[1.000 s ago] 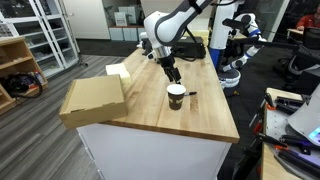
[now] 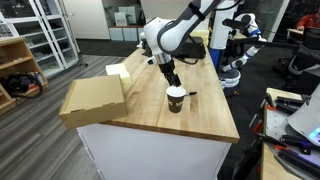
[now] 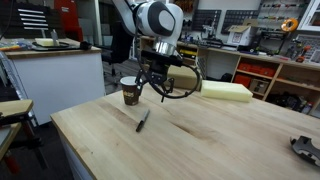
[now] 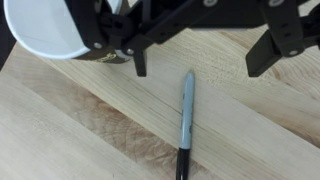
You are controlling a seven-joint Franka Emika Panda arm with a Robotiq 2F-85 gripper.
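Note:
A marker (image 4: 187, 125) with a grey barrel and black end lies on the wooden table, in the wrist view just below the gap between my fingers. My gripper is open, one finger on each side, with nothing held. From the second exterior view, the marker (image 3: 143, 121) lies on the near side of the gripper (image 3: 163, 87), which hovers above the table. A white cup (image 3: 130, 91) with a dark printed band stands upright close to the gripper; its white inside (image 4: 50, 25) shows at the upper left of the wrist view.
A closed cardboard box (image 2: 93, 101) sits at the left table edge in the first exterior view. A pale yellow block (image 3: 226, 91) lies behind the gripper, and a dark metal object (image 3: 306, 148) is at the far right. Much of the wooden tabletop (image 3: 215, 135) is clear.
The arm and gripper have come somewhat lower and nearer the cup and marker. The cup has moved slightly towards the near side in the first exterior view; marker and box stay where they were.

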